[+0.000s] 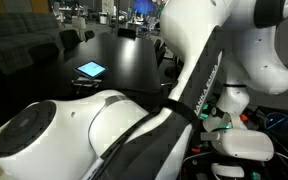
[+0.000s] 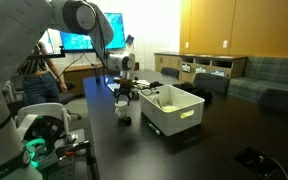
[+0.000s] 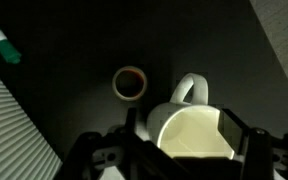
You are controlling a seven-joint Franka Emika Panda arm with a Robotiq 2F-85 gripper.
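Observation:
In the wrist view a white mug (image 3: 189,132) lies between the two fingers of my gripper, its handle (image 3: 192,88) pointing away from me. The fingers stand apart, one on each side of it; whether they touch its wall I cannot tell. A small brown cup (image 3: 130,83) sits on the dark table just beyond the left finger. From exterior view 2, the gripper (image 2: 124,99) is over the same white mug (image 2: 122,109), near the table's left side. My arm (image 1: 114,135) fills the front of exterior view 1, where the fingers are hidden.
A large white box (image 2: 174,110) stands open on the table (image 2: 194,150), right of the mug. A green marker (image 3: 2,45) and a pale ribbed surface (image 3: 9,125) show at the wrist view's left. Dark items (image 2: 259,162) lie at the right; the table's middle is clear.

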